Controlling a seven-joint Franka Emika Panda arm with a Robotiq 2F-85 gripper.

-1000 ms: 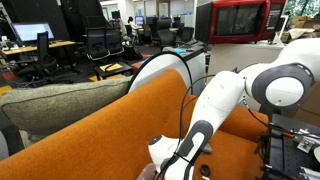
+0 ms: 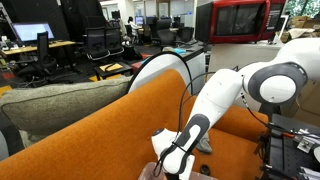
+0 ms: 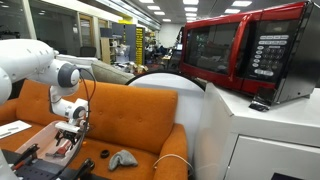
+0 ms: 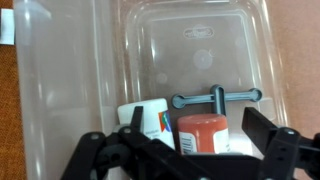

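In the wrist view my gripper is open over a clear plastic bin (image 4: 68,70). Between and below its spread fingers is an orange-red item (image 4: 203,133) with a white label. A white box (image 4: 148,116) with a coloured mark lies just left of it, close to the left finger. Behind them a dark grey T-shaped tool (image 4: 218,98) rests on the bin floor. The lower parts of these items are hidden by the gripper. In exterior view 2 the arm reaches down over the bin (image 3: 32,147), where the contents are too small to tell apart.
The bin stands on the seat of an orange couch (image 3: 130,115). A grey cloth (image 3: 122,160) and a small black object (image 3: 104,153) lie on the seat to its right. The couch's backrest rises behind the arm. The far part of the bin floor (image 4: 195,55) is bare.
The lower arm and gripper have shifted slightly right and up in exterior view 1, showing more of the gripper. The couch and surroundings look the same.
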